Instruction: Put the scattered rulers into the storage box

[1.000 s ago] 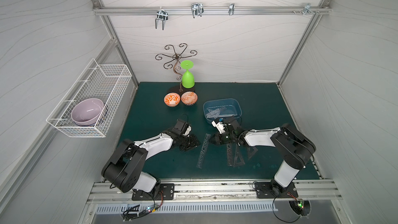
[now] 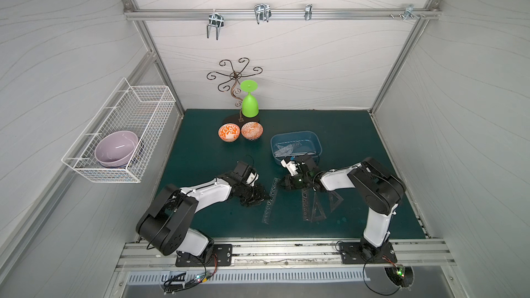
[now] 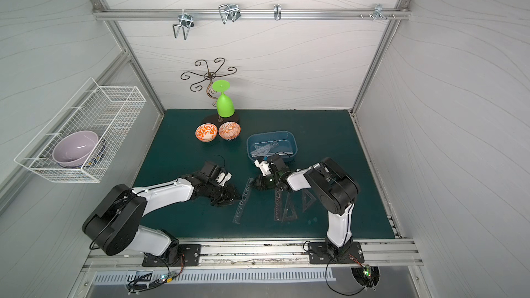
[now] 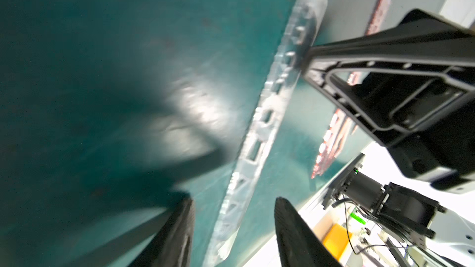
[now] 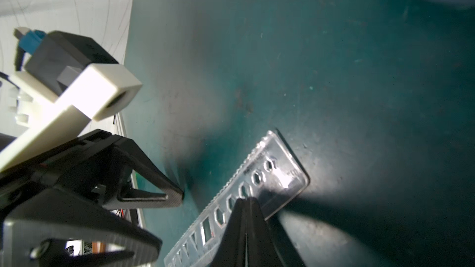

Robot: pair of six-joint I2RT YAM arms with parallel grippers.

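A clear straight ruler (image 2: 270,205) lies flat on the green table between my two grippers. My left gripper is open, its fingers (image 4: 182,234) apart on either side of the ruler's near end as seen in the left wrist view. My right gripper is shut, its tips over the ruler's far part; nothing clearly shows between them. Another straight ruler (image 2: 305,207) and two clear set squares, one (image 2: 317,211) beside it and one (image 2: 335,201) further right, lie below the right arm. The blue storage box (image 2: 319,142) stands behind the right gripper, clear pieces inside.
Two orange patterned bowls (image 2: 229,132) and a green goblet-shaped item (image 2: 250,104) stand at the back left. A white wire basket (image 2: 157,124) with a lilac bowl (image 2: 117,149) hangs on the left wall. Free table lies right of the box.
My left gripper has moved right, up to the ruler. The right arm has shifted slightly left. The rulers lie where they were.
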